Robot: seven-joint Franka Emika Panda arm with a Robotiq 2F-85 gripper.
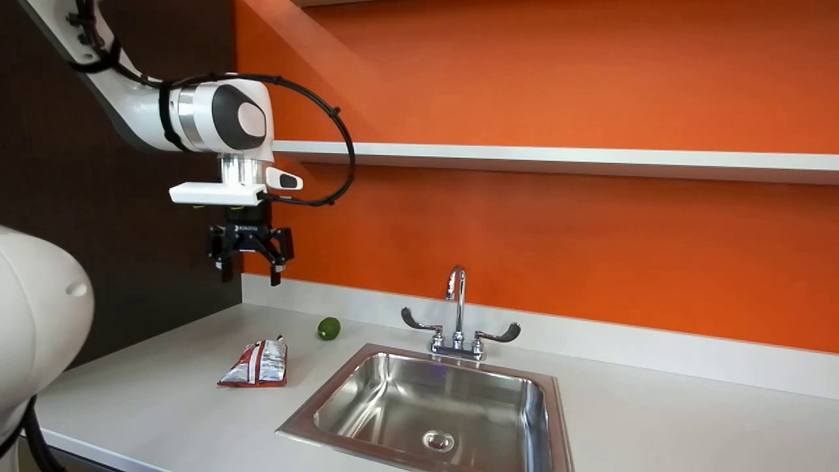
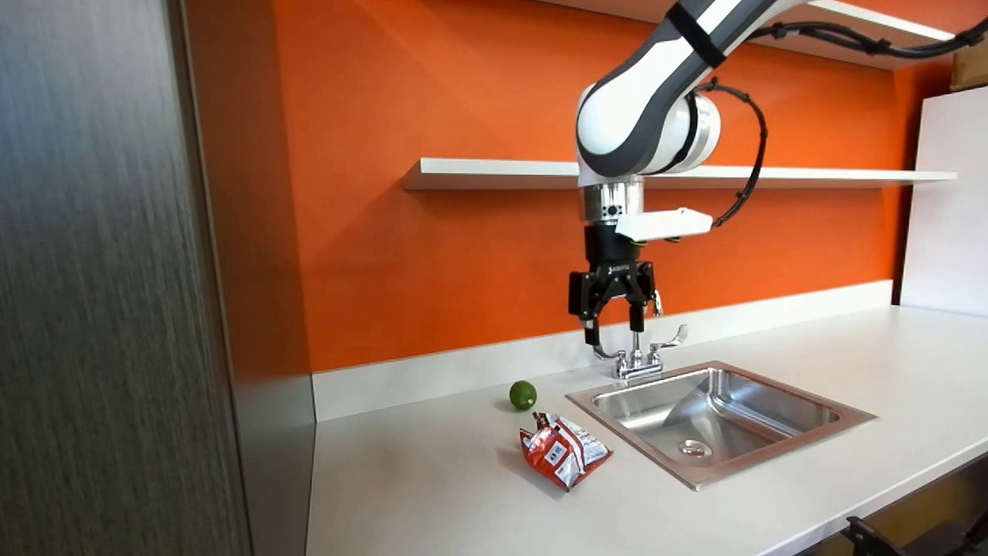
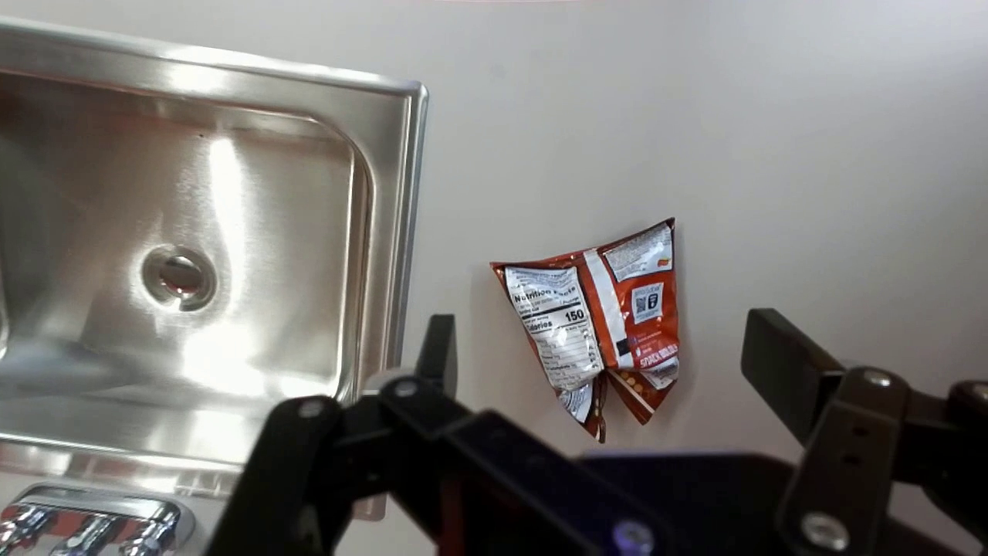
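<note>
A red and silver snack bag (image 1: 256, 364) lies on the counter, left of the sink in exterior view 1. Its back label faces up in the wrist view, where the bag (image 3: 602, 320) appears between the two spread fingers, well below them. My gripper (image 1: 251, 276) hangs in the air above the counter, pointing down, open and empty. Exterior view 2 shows the gripper (image 2: 614, 335) high over the counter as well. Behind the bag, close to the back wall, sits a round green fruit (image 1: 328, 328); the wrist view does not show it.
A steel sink (image 1: 314, 431) is set into the counter to the right of the bag, with a faucet (image 1: 458, 314) and two lever handles behind it. Along the orange wall runs a white shelf (image 1: 550, 156). A dark panel (image 1: 141, 196) closes the left side. Counter around the bag is clear.
</note>
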